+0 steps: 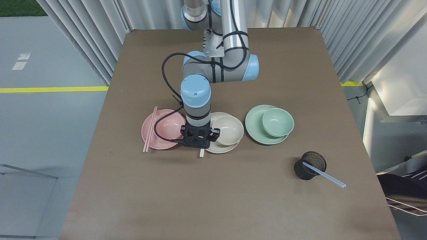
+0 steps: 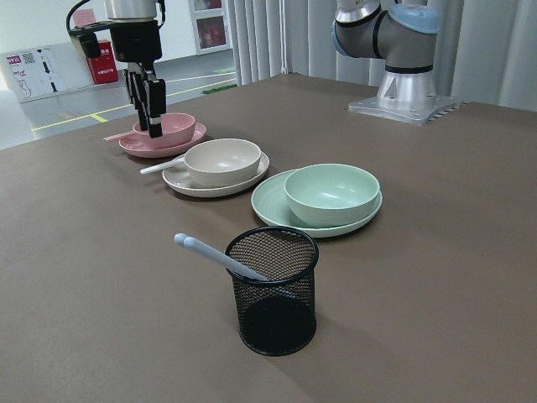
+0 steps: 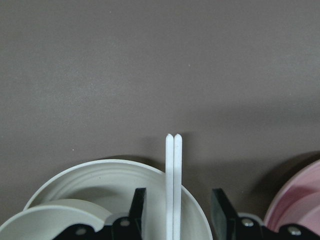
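Observation:
My gripper hangs over the white plate point(image 3: 100, 183), its two fingers open on either side of a pair of white chopsticks point(image 3: 173, 185) that lie across the plate's edge. The white bowl point(image 1: 227, 130) sits on that plate; its rim shows at lower left in the wrist view. In the front view the arm covers most of the chopsticks, leaving their near ends point(image 1: 202, 153) visible. Whether the fingertips touch the plate cannot be told.
The pink bowl and plate point(image 1: 168, 132) with pink chopsticks point(image 1: 148, 137) sit left, the green bowl point(image 1: 278, 122) on its plate right. A black mesh holder point(image 2: 274, 311) with light blue chopsticks point(image 1: 330, 178) stands near right. The table's front is otherwise clear.

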